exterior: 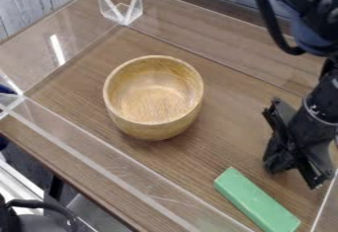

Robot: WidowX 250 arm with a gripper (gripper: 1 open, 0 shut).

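My gripper (288, 165) is low over the wooden table (79, 58) at the right, its black fingers pointing down-left near the table top; whether anything is between them is hard to tell. A light wooden bowl (153, 94) sits left of centre. A green bar (256, 200) lies at the lower right, just below my gripper.
A small clear plastic piece (121, 5) stands at the back left. Black equipment (34, 216) occupies the bottom-left corner. The middle and back of the table are mostly bare. A light object is partly hidden at the right edge behind the gripper.
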